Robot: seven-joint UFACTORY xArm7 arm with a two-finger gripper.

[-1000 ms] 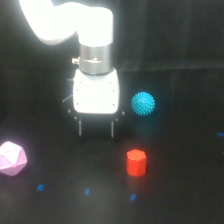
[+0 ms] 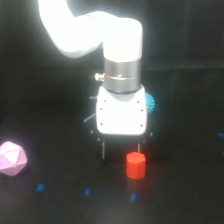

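My white gripper (image 2: 121, 153) points downward near the middle of the view, its two thin dark fingers spread apart. It is open, with nothing visible between the fingers. A small red block (image 2: 135, 166) stands on the dark surface just below the right finger in the picture; whether they touch I cannot tell. Behind the gripper's right side, a spiky cyan ball (image 2: 150, 103) is mostly hidden. At the left edge lies a pink faceted ball (image 2: 12, 159).
Small blue marks (image 2: 87, 191) dot the dark surface (image 2: 60, 215) toward the front, and another blue mark (image 2: 220, 134) shows at the right edge. Open floor lies between the pink ball and the red block.
My gripper has moved right and lower in the view, close to the red block, and now covers most of the cyan ball. The objects have stayed in place.
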